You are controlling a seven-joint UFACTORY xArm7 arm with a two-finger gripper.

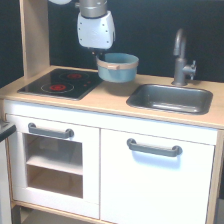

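Observation:
A grey-blue pot (pixel 119 70) with a light tan rim is over the wooden counter, between the stove and the sink. It is upright and looks slightly raised, with a darker patch of counter below it. My gripper (pixel 98 54) comes down from above at the pot's left rim and appears shut on it. The fingertips are small and partly lost against the dark background. To the left lies the black stove top (pixel 60 84) with red rings, empty now. The metal sink (pixel 172 97) is to the pot's right, also empty.
A grey faucet (pixel 181 62) rises behind the sink. The wooden counter (pixel 105 101) is bare in front of the pot. Below are two white cabinet doors (pixel 150 185) with dark handles, the left one with a window. A wooden post (pixel 36 40) stands at the left.

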